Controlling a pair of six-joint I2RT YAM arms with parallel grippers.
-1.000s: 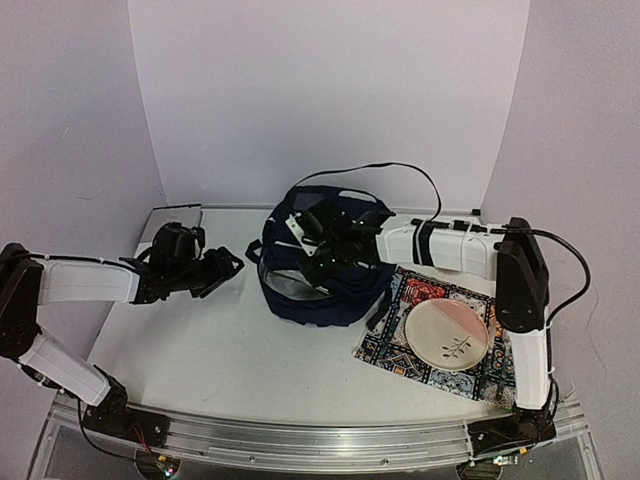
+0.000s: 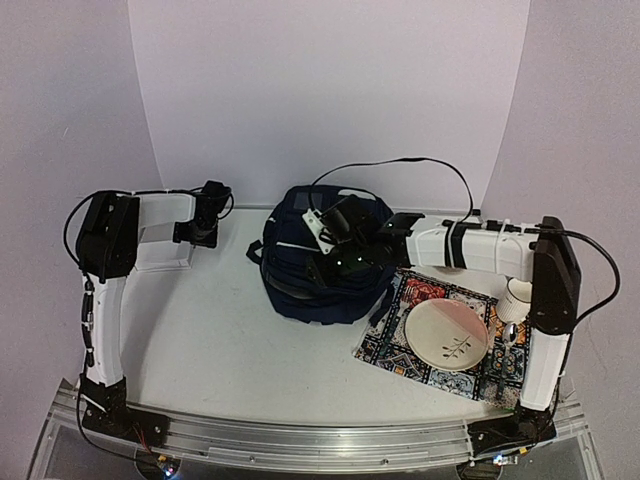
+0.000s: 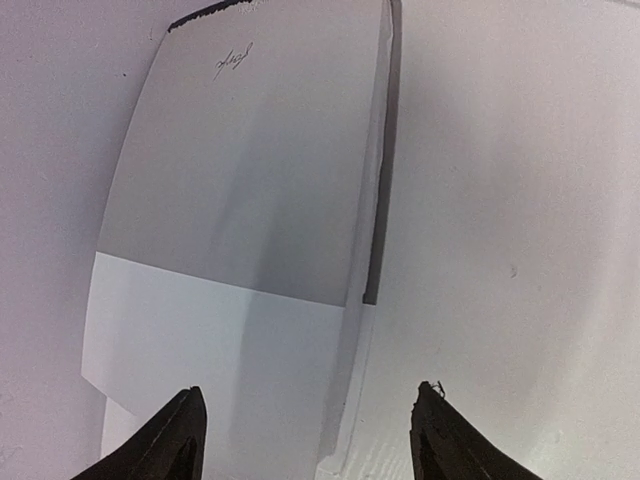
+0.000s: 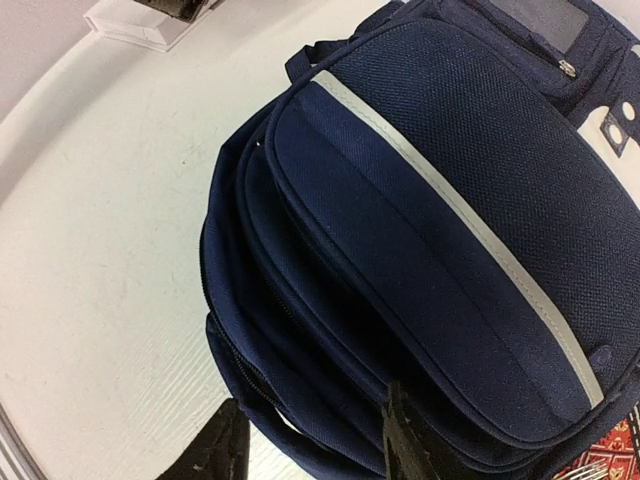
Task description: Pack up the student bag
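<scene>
A dark navy backpack [image 2: 325, 290] lies at the table's centre, its front panel and pale stripe [image 4: 470, 225] large in the right wrist view. Its main opening hangs slack, with folds of cloth along the lower left. Just above those folds, my right gripper is open, nothing held between its fingers. A flat white and grey box-like item, maybe a book or binder [image 3: 230, 180], rests at the table's far left. My left gripper stands open over its near end, one finger on each side of the item's right edge in view.
On the right, a patterned mat [image 2: 390, 345] carries a round plate [image 2: 447, 335] and a spoon [image 2: 508, 345]; a white cup [image 2: 515, 300] stands by its edge. Bare table [image 2: 240, 340] lies between the item and the bag, and in front.
My left arm has swung back and away to the flat item at the far left. The right gripper has shifted slightly right, and the bag's gaping mouth has sagged nearly closed.
</scene>
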